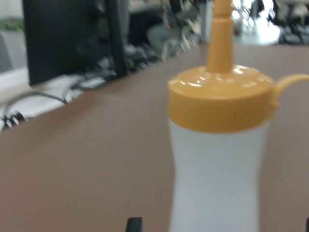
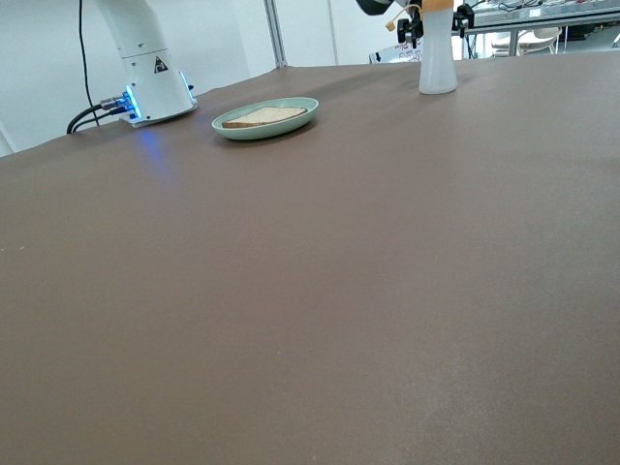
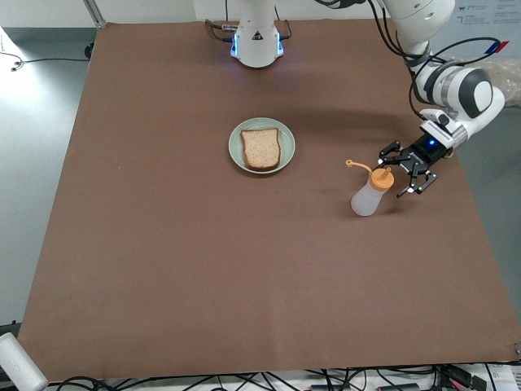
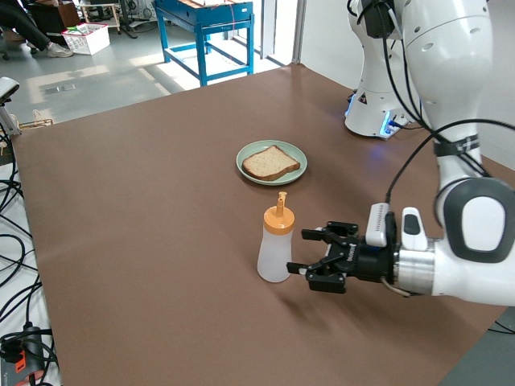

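Note:
A squeeze bottle (image 3: 367,199) with an orange cap and clear body stands upright on the brown table (image 3: 203,261), right of a pale green plate (image 3: 286,150) holding a slice of bread (image 3: 260,149). In the right camera view the bottle (image 4: 274,253) is in front of the plate. The black gripper (image 3: 389,175) stands open just beside the bottle, on the arm's side, with the bottle outside its fingers. In the wrist view the bottle (image 1: 215,174) fills the right half, with dark fingertips low at either side.
The robot's white base (image 3: 256,45) stands at the back of the table with cables. The middle and front of the table are mostly clear. Cables run along the front edge.

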